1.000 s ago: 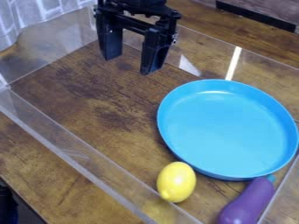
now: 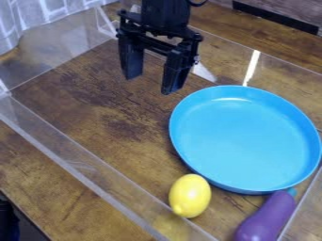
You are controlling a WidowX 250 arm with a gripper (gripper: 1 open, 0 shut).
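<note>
My black gripper (image 2: 150, 66) hangs at the top centre of the camera view over bare wooden surface, its two fingers apart and open with nothing visible between them. Below and to the right of it lies a blue round plate (image 2: 244, 134), empty. A yellow lemon-like object (image 2: 190, 195) sits below the plate's lower left, and a purple eggplant-like object (image 2: 265, 216) lies at the lower right beside the plate.
A clear plastic wall (image 2: 75, 165) runs along the lower left, and more clear edging borders the top left and right. The wooden middle-left area is free.
The gripper has moved slightly right and down over the last second. The plate and the two objects have not moved.
</note>
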